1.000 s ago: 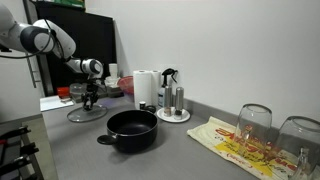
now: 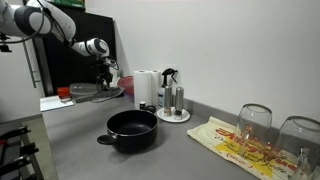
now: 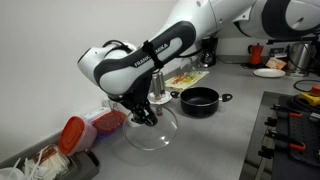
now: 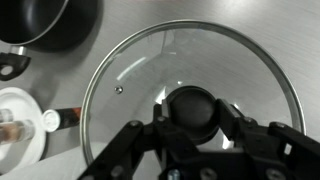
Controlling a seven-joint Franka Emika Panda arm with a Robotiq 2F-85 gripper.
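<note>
A clear glass lid (image 4: 140,82) with a metal rim and a round black knob (image 4: 192,108) fills much of the wrist view. My gripper is shut on that knob, one finger on either side. In exterior view 1 the lid (image 2: 92,97) is raised above the table at the far left, and exterior view 2 shows it tilted below the gripper (image 3: 146,114). A black pan (image 2: 132,127) rests uncovered on the table, apart from the lid. Part of the pan (image 4: 60,22) shows at the wrist view's upper left.
A paper towel roll (image 2: 147,86) and a white plate (image 2: 173,117) of bottles and shakers stand behind the pan. Upturned glasses (image 2: 253,124) and a yellow patterned cloth (image 2: 218,138) lie to the right. Red containers (image 3: 108,121) sit behind the lid. The front tabletop is clear.
The lid and gripper have risen; about a second ago, the lid was lower, at the tabletop. The pan has not moved.
</note>
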